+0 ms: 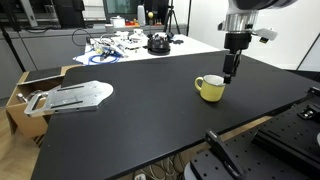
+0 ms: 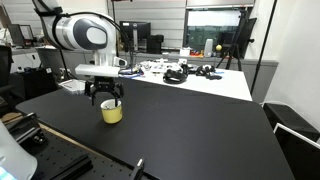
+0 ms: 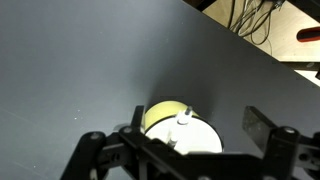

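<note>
A yellow cup (image 1: 211,90) with a pale inside stands upright on the dark table, its handle (image 1: 198,84) toward the left in exterior view 1. In exterior view 2 the cup (image 2: 112,114) is close to the front edge, partly behind my gripper (image 2: 106,99). My gripper (image 1: 230,71) is open, pointing down beside and a little above the cup. From the wrist, the cup's rim (image 3: 153,113) shows at the bottom, between the spread fingers. A small white thing (image 3: 184,118) appears inside the cup; I cannot tell what it is. Nothing is held.
A flat silver plate-like piece (image 1: 76,97) lies at the table's left in exterior view 1. Cables and tools (image 1: 115,43) clutter another surface at the back. The middle of the table is bare. Dark robot hardware (image 1: 285,140) borders the front right.
</note>
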